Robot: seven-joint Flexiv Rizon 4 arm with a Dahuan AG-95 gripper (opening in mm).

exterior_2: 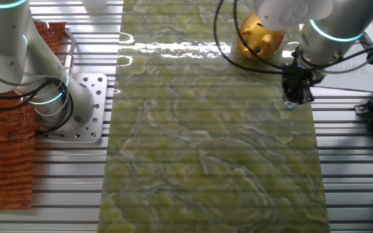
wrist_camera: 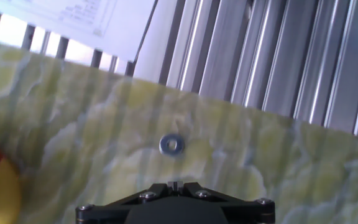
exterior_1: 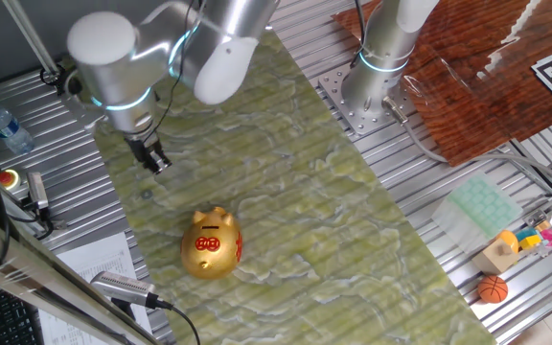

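Observation:
A small silver ring-shaped piece [wrist_camera: 172, 144], like a washer or coin, lies flat on the green marbled mat [exterior_1: 286, 211] near its edge. In the wrist view it shows just beyond the fingertips of my gripper, whose fingers meet in the middle with nothing seen between them. From outside, the gripper [exterior_1: 160, 167] hangs over the mat, close to the ring-shaped piece [exterior_1: 147, 195] and apart from it. A golden piggy bank [exterior_1: 211, 247] with red markings and a dark slot on top stands on the mat nearby.
Printed paper [exterior_1: 89, 287] and a cabled metal device [exterior_1: 123, 287] lie beyond the mat's edge. A water bottle [exterior_1: 8, 127] is on metal slats. A pale green box [exterior_1: 477, 206] and several toys sit at the far right. Most of the mat is bare.

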